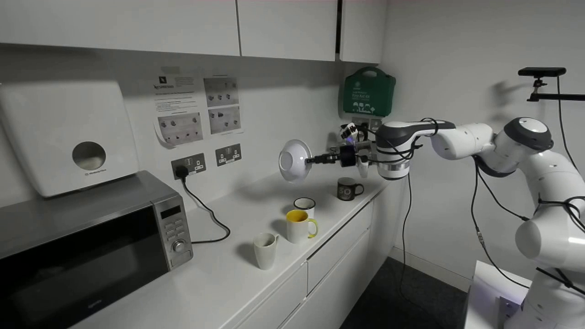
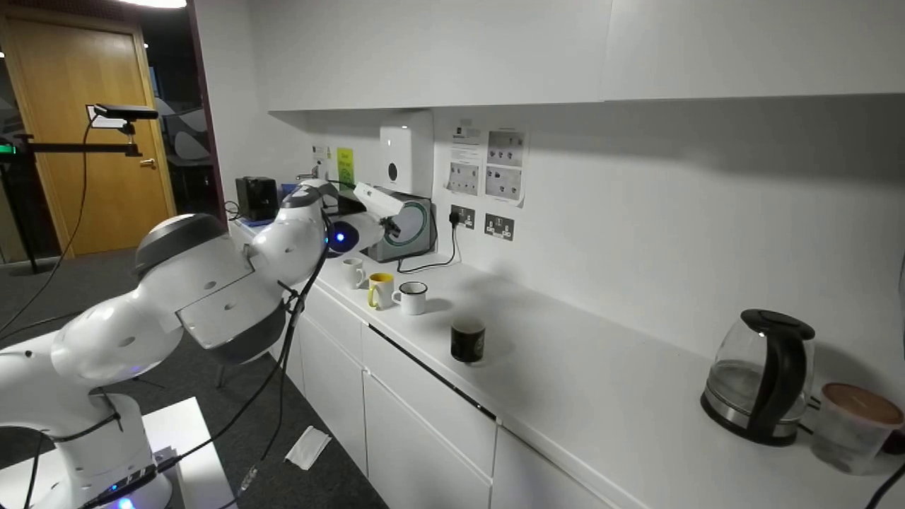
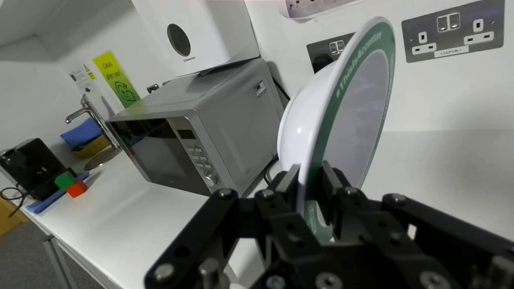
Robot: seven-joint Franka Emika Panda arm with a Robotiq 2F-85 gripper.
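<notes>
My gripper is shut on the rim of a white bowl (image 3: 308, 118) with a green printed band inside. The bowl is tipped onto its side, its opening turned to the right in the wrist view. In exterior view 1 the bowl (image 1: 294, 161) hangs in the air above the counter, clear of the mugs, at the tip of my gripper (image 1: 310, 161). Exterior view 2 shows the inside of the bowl (image 2: 411, 224) beyond the arm, in front of the microwave; the fingers are small there.
On the counter (image 1: 219, 279) stand a pale mug (image 1: 265, 252), a yellow-lined mug (image 1: 296, 227), a black-rimmed white mug (image 1: 305, 205) and a black mug (image 1: 346, 189). A microwave (image 1: 170, 227) sits at left. A kettle (image 2: 757, 377) and tub (image 2: 853, 428) stand at the far end.
</notes>
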